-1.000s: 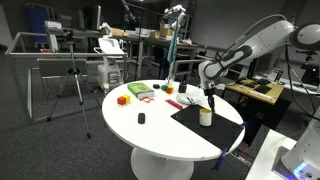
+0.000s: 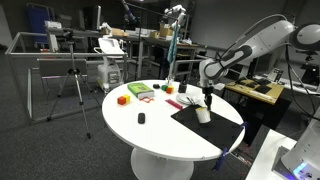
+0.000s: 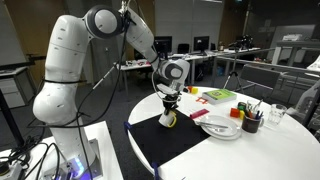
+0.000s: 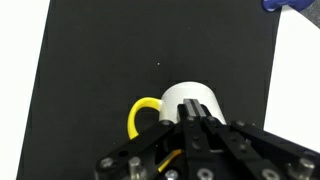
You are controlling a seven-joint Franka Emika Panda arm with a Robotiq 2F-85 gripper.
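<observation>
A white mug (image 2: 203,116) with a yellow handle (image 4: 141,113) is on the black mat (image 2: 188,124). It looks tilted in exterior view 1, its white outside turned to that camera. Directly above it, my gripper points down with its fingers closed together. The fingertips overlap the mug (image 4: 185,97) in the wrist view; whether its thin wall is between them cannot be made out. In exterior view 2 the gripper (image 3: 168,106) meets the top of the mug (image 3: 166,118).
On the round white table (image 2: 150,125), a plate (image 3: 221,126) with utensils lies beside the mat, near a dark cup (image 3: 250,124) holding pens. A green box (image 2: 139,88), coloured blocks (image 2: 124,99) and a small dark object (image 2: 141,118) are farther away.
The mug has gone from upright, with its yellow inside showing, to tilted, with mostly white showing. The gripper has shifted slightly at the mug.
</observation>
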